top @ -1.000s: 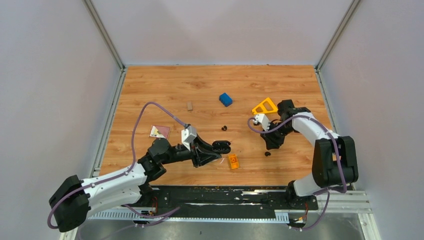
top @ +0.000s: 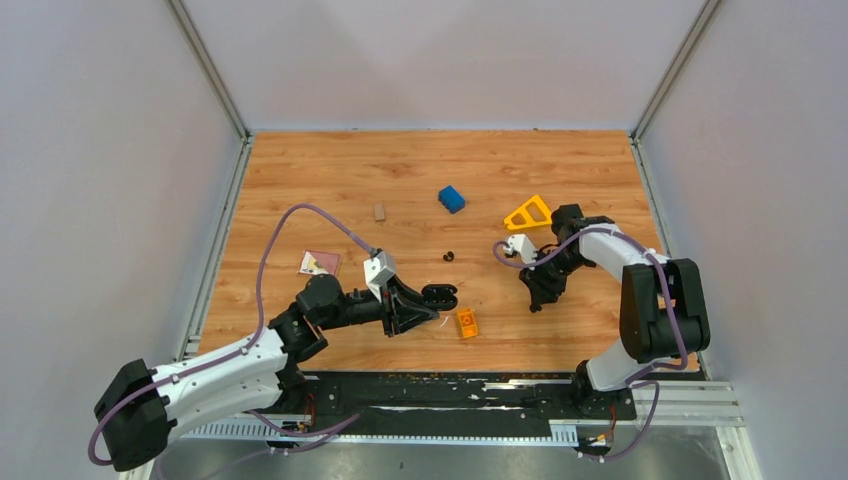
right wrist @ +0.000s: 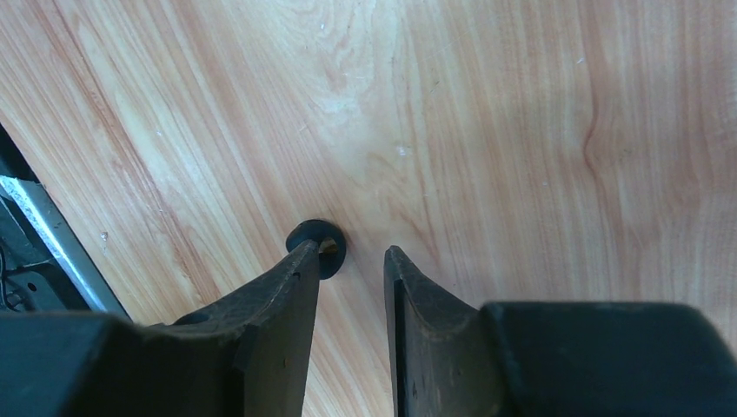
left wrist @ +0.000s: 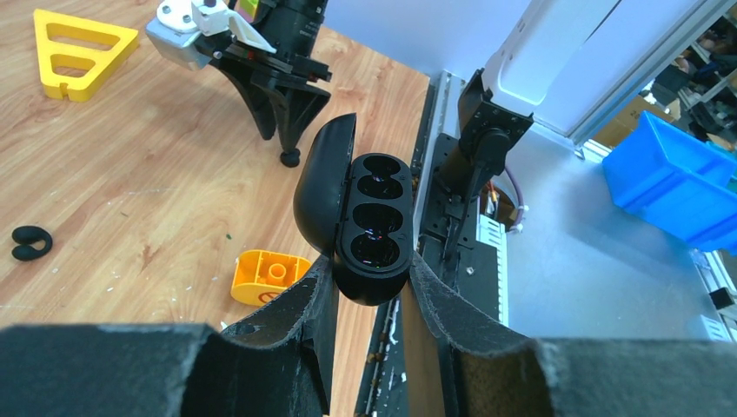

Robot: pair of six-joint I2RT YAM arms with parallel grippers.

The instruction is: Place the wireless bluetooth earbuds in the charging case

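Note:
My left gripper is shut on the open black charging case, held above the table with its earbud slots showing. A black earbud lies on the wood under my right gripper, which stands part open above it, the earbud by its left fingertip. Another black earbud lies apart, near the middle of the table.
An orange block sits below the held case, a yellow triangular block behind the right arm, a blue block at the back. A card and small wooden block lie left.
My right gripper has moved slightly toward the table's front, down to the earbud. The left gripper and case have shifted very slightly left.

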